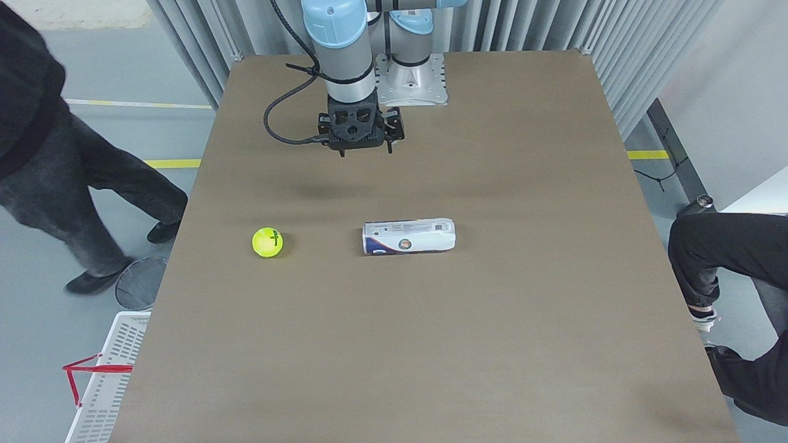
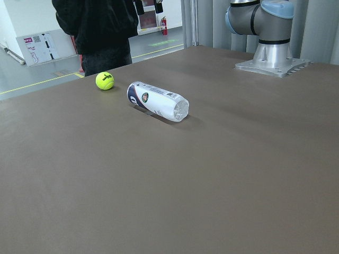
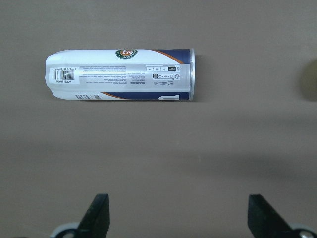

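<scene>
A white tube can (image 1: 408, 236) with blue label ends lies on its side near the middle of the table, also visible in the left view (image 2: 157, 101) and below the wrist camera (image 3: 120, 74). A yellow tennis ball (image 1: 267, 242) rests left of it in the front view, and in the left view (image 2: 104, 80). My gripper (image 1: 366, 150) hangs above the far part of the table, apart from both; in the wrist view its fingers stand wide open at the bottom edge with nothing between them.
The brown table (image 1: 428, 339) is otherwise clear. The robot base (image 1: 414, 81) stands at the back edge. One person stands beside the table's left side and another sits by the right, and a white basket (image 1: 111, 399) is off the left edge.
</scene>
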